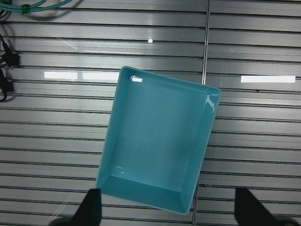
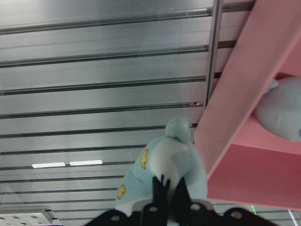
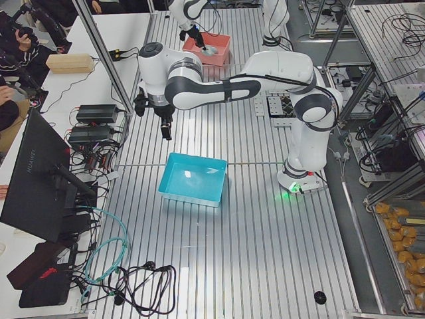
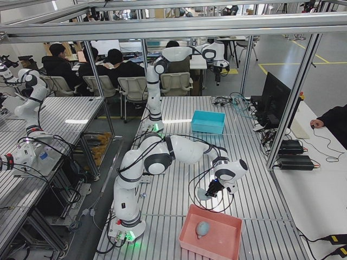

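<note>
My right gripper is shut on a light blue plush toy (image 2: 148,174) with yellow shapes, held beside and above a pink bin (image 4: 192,244). A round grey-blue plush (image 2: 282,108) lies inside that bin. My left gripper is open and empty, hanging high above the rail table, with the empty cyan bin (image 1: 155,136) below it in the left wrist view.
Black cables (image 3: 153,286) and a teal hose lie at the table's edge near a monitor (image 3: 46,173). Frame posts line the table's sides. The table around the cyan bin is mostly clear.
</note>
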